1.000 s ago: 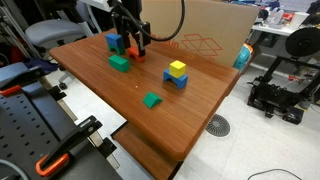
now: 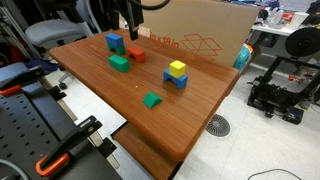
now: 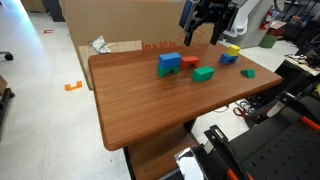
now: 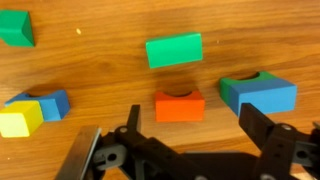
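Note:
My gripper is open above the tabletop, its two fingers wide apart with nothing between them. Below it in the wrist view lies a red block [image 4: 180, 107], resting on the wood and framed by the gap. To its right, a blue block [image 4: 268, 96] sits on a green one [image 4: 233, 91]. A flat green block [image 4: 174, 50] lies just beyond the red one. Exterior view 1 shows the gripper [image 2: 121, 28] clear of the red block [image 2: 136, 54].
A yellow block [image 2: 177, 69] rests on a blue block [image 2: 174, 82] farther along the table. A small green block [image 2: 151, 100] lies near the table's edge. Behind stands a cardboard panel [image 2: 205, 30]. Bare wood [image 3: 125, 90] extends on the other side of the group.
My gripper has risen from close around the red block to well above it. The blocks stay on the table, and the red one is now more plainly in sight.

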